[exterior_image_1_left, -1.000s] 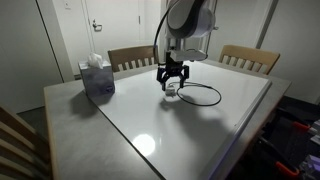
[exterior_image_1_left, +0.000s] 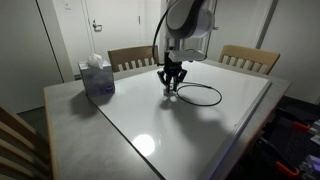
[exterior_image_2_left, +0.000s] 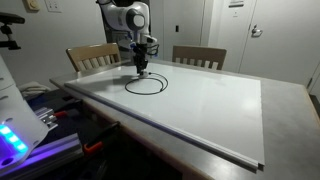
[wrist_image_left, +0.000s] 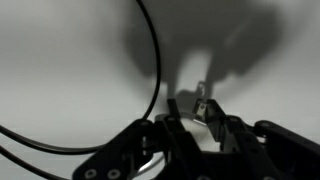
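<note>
My gripper points down at the white tabletop, its dark fingertips apart. Between them shows a small pale, shiny piece (wrist_image_left: 201, 91), closer to the right finger; contact cannot be made out. Below it a pale rounded shape (wrist_image_left: 204, 138) is partly covered by the fingers. In exterior view 1 the gripper (exterior_image_1_left: 171, 84) is low around a small whitish object (exterior_image_1_left: 170, 93) on the table. A thin black cable (exterior_image_1_left: 218, 97) curves over the tabletop to the right of it. From exterior view 2 the gripper (exterior_image_2_left: 142, 69) is small, beside the cable's loop (exterior_image_2_left: 148, 92).
A grey box (exterior_image_1_left: 97, 80) with white tissue on top stands at the table's left. Wooden chairs (exterior_image_2_left: 198, 57) surround the table. Much of the white tabletop (exterior_image_2_left: 215, 105) is bare. The cable loop lies close beside my gripper.
My gripper's dark fingers now reach lower around the small whitish object, which showed more clearly beneath them before. The cable and the box look unmoved.
</note>
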